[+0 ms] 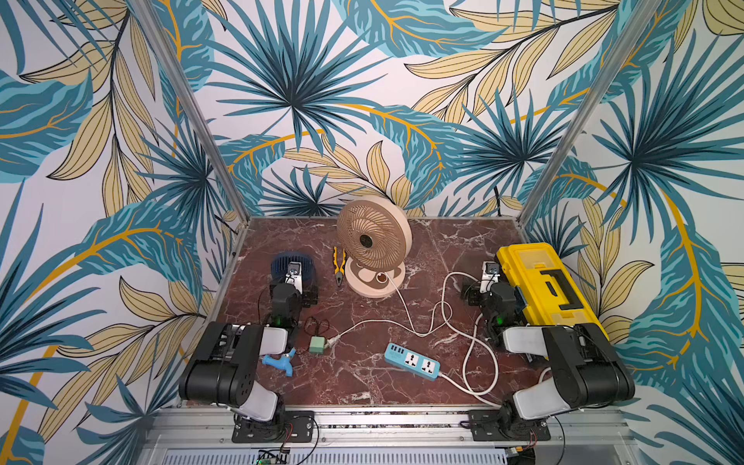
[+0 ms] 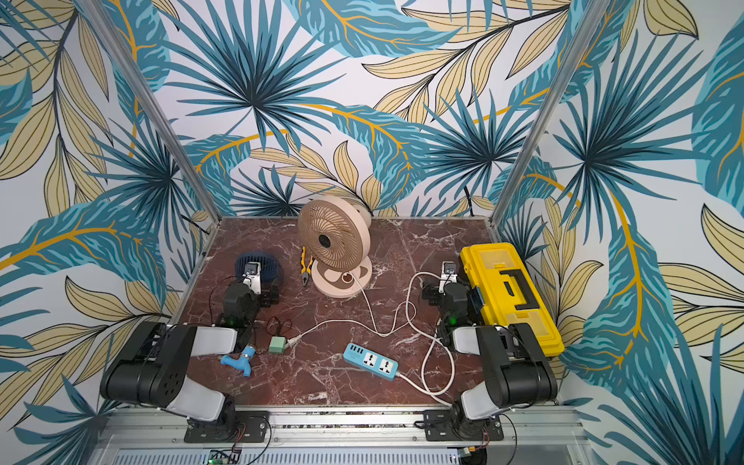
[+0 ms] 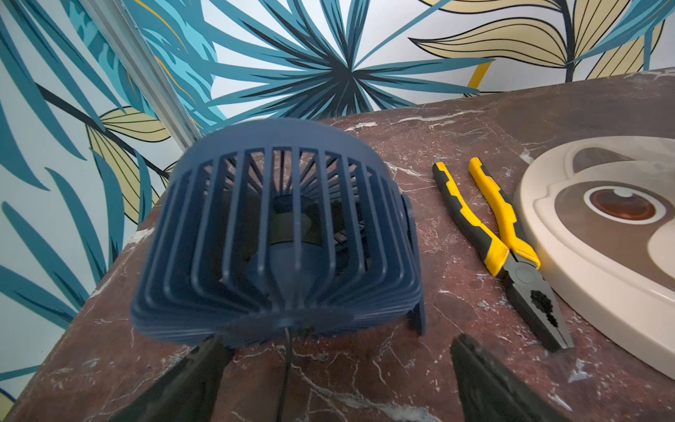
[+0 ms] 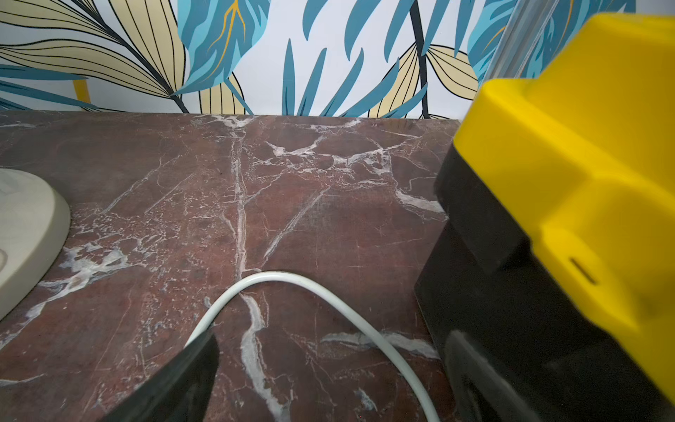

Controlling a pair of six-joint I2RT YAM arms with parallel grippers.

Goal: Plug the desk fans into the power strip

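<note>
A beige desk fan [image 1: 374, 240] stands at the back middle of the table. From its base a white cord runs forward and left to a plug [image 1: 333, 341], beside a small green block [image 1: 317, 344]; whether the two touch I cannot tell. The blue power strip [image 1: 412, 361] lies at the front middle, its sockets facing up and nothing in them. My left gripper is open, with a dark blue caged fan [image 3: 281, 232] in front of its fingers. Also open, my right gripper hangs over the strip's white cable [image 4: 309, 281], nothing held.
A yellow toolbox [image 2: 511, 298] stands close on the right arm's right side. Yellow-black pliers [image 3: 502, 246] lie between the two fans. Near the left arm is a light-blue pipe-shaped object [image 1: 279, 362]. White cable loops cover the right middle.
</note>
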